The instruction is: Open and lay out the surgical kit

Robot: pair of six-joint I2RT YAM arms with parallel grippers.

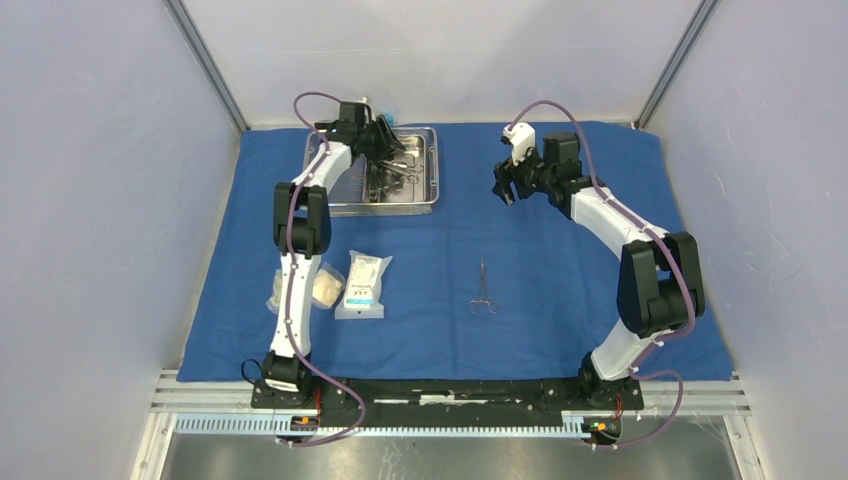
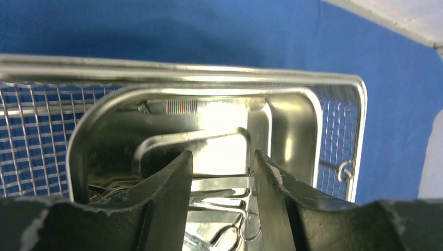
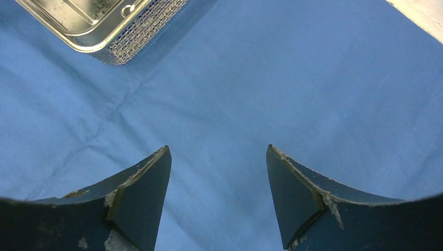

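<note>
A metal mesh basket point(image 1: 385, 210) stands at the back left of the blue cloth, with an inner steel tray point(image 2: 284, 136) in it. Several steel instruments point(image 2: 224, 201) with ring handles lie in that tray. My left gripper is open over them, its fingers apart on either side of some instruments in the left wrist view; whether it touches any I cannot tell. One pair of scissor-handled forceps point(image 1: 483, 295) lies alone on the cloth, front of centre. Above bare cloth, right of the basket, my right gripper stands open with nothing between its fingers.
A white packet in clear wrap point(image 1: 362, 285) lies front left, with a bag of pale material point(image 1: 327, 288) beside it, partly behind the left arm. The blue cloth point(image 1: 560, 290) is bare at centre right. Walls close in the back and sides.
</note>
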